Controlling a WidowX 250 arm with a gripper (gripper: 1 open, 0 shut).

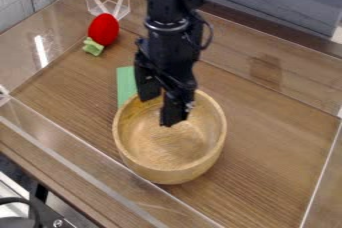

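Observation:
My gripper (163, 100) hangs from the black arm over the tan bowl (174, 157) at the middle front, its dark fingers spread open at the bowl's back rim. Whether anything small lies between them is hard to make out. A green block (126, 80) lies just behind the bowl on the left, partly hidden by the gripper.
A red object (103, 28) with white prongs and a small green piece stands at the back left. The wooden table (274, 142) is clear to the right. A grey panel (294, 2) runs along the back right.

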